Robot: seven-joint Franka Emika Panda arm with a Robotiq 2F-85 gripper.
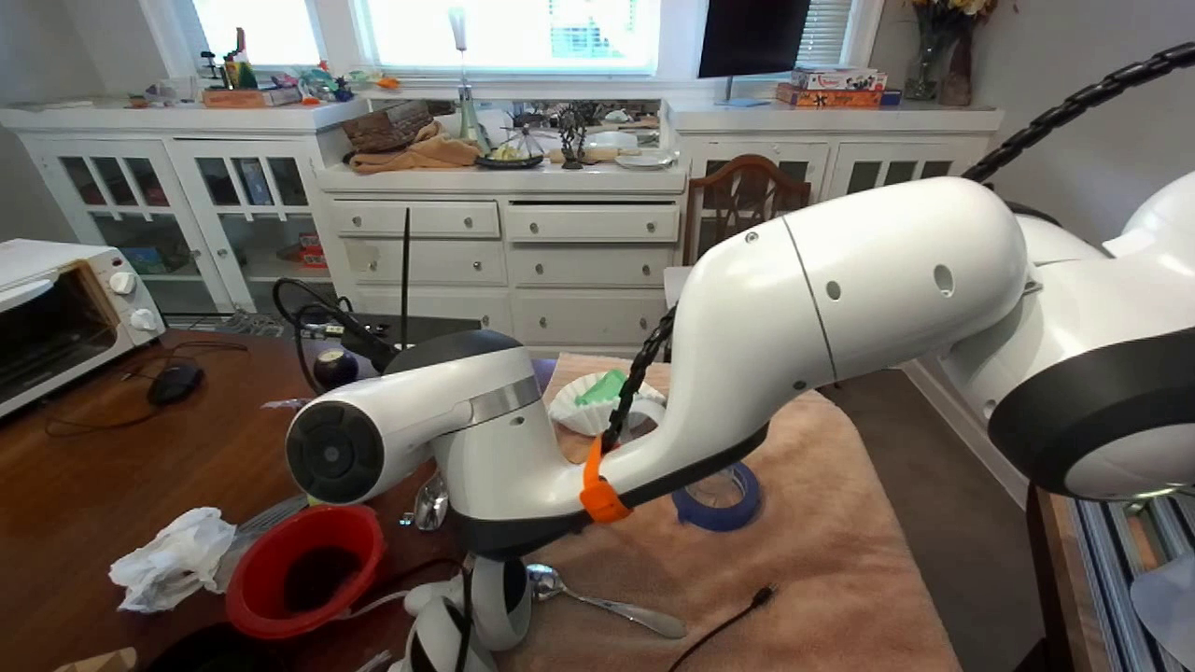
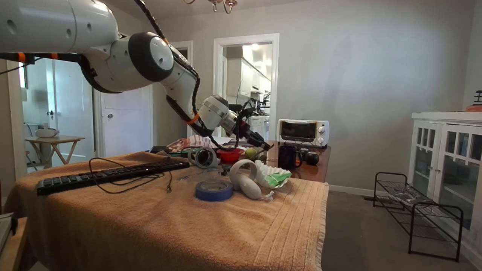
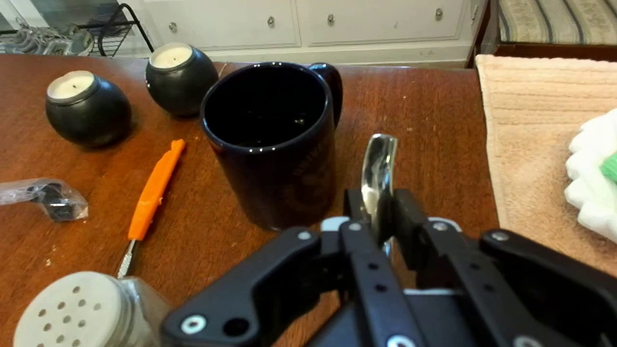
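Note:
A shiny metal piece of cutlery (image 3: 379, 170), perhaps a spoon or its handle, stands up between the fingers of my gripper, which is shut on it. Its lower part is hidden by the fingers. Just left of and beyond it in the wrist view, a dark glossy mug (image 3: 277, 167) stands upright on the wooden table, its handle to the far right. The mug's visible inside looks dark and empty. In exterior view 2 the gripper (image 2: 267, 145) points down toward the mug (image 2: 287, 157) from the left. The arm hides the gripper in exterior view 1.
Around the mug are two black candle holders (image 3: 179, 81), an orange-handled tool (image 3: 154, 193) and a shaker (image 3: 75, 312). A red bowl (image 1: 308, 571), blue tape (image 1: 720, 498), another spoon (image 1: 611, 603) and a white fluted dish (image 1: 588, 403) also occupy the table.

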